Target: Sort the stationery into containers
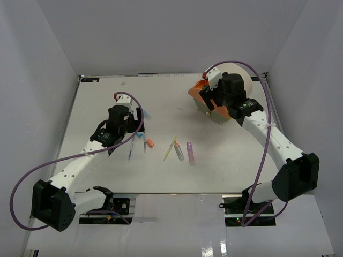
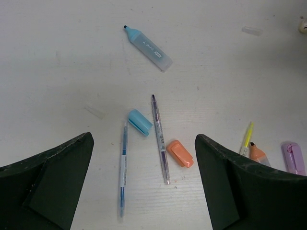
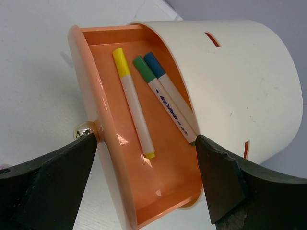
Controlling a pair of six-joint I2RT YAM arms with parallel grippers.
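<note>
Three markers lie inside the orange-lined container (image 3: 175,184) in the right wrist view: a yellow-capped marker (image 3: 135,108), a green-capped marker (image 3: 168,105) and a blue-capped marker (image 3: 175,93). Above that container my right gripper (image 1: 208,99) stands open, nothing between its fingers. Open and empty as well, my left gripper (image 1: 138,120) hangs over the left part of the table. Below it lie a light blue highlighter (image 2: 151,50), a blue cap (image 2: 140,122), two pens, one dark-tipped pen (image 2: 160,139) and one blue pen (image 2: 123,170), and an orange cap (image 2: 180,153).
Near the table's middle front lie a yellow pen (image 1: 170,149), a capless orange highlighter (image 1: 178,152) and a purple highlighter (image 1: 190,153). The container's white round lid (image 3: 240,81) stands open behind it. Bare table stretches between the two arms at the back.
</note>
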